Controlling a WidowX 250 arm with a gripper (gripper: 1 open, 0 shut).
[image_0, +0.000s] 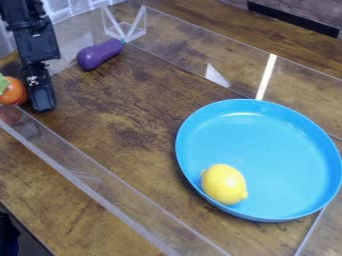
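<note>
The black gripper (35, 85) is low at the far left edge of the camera view, beside an orange round object (11, 92) with a bit of green, partly cut off by the frame. Whether its fingers are open or shut is hard to make out. A purple eggplant (100, 54) lies a little to the right of the arm. A yellow lemon (223, 183) rests in a blue plate (267, 145) on the right.
The wooden table (127, 120) is clear in the middle. Transparent edges run along the near left and the back right of the workspace.
</note>
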